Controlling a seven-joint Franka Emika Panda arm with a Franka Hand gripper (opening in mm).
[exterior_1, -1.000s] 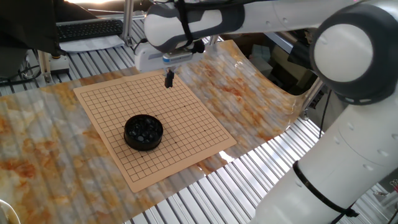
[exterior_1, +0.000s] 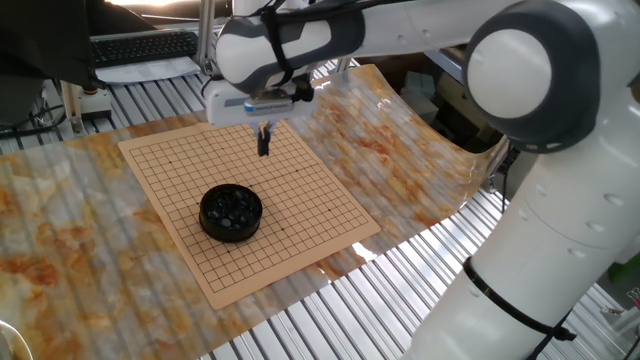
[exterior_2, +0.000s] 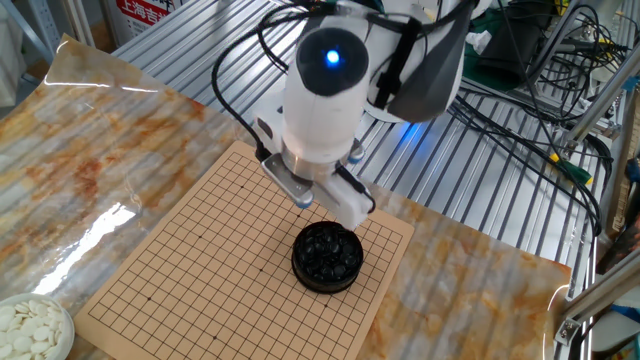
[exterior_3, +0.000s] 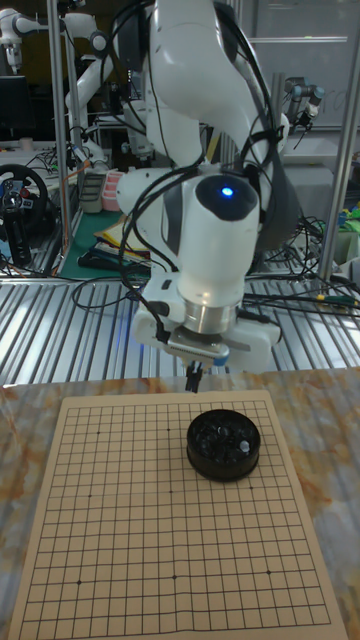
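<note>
A round black bowl (exterior_1: 231, 213) filled with black stones (exterior_2: 326, 254) stands on the wooden grid board (exterior_1: 300, 240). No stones show on the bare grid around it. My gripper (exterior_1: 263, 141) hangs in the air, its dark fingers pointing down, apart from the bowl. In exterior view 3 the gripper (exterior_3: 194, 377) appears just above the board's far edge, up and left of the bowl (exterior_3: 223, 444). Its narrow fingers look close together, but whether they are open or shut is too small to make out. The arm hides the fingertips in exterior view 2.
A white bowl of white stones (exterior_2: 34, 328) stands at the lower left in exterior view 2, beside the board. A marbled sheet (exterior_1: 60, 240) lies under the board, over a slatted metal table (exterior_1: 345, 310). Most of the board is clear.
Over the last second my gripper has moved slightly left and down in exterior view 1, coming nearer the black bowl. The bowl and the board have stayed put.
</note>
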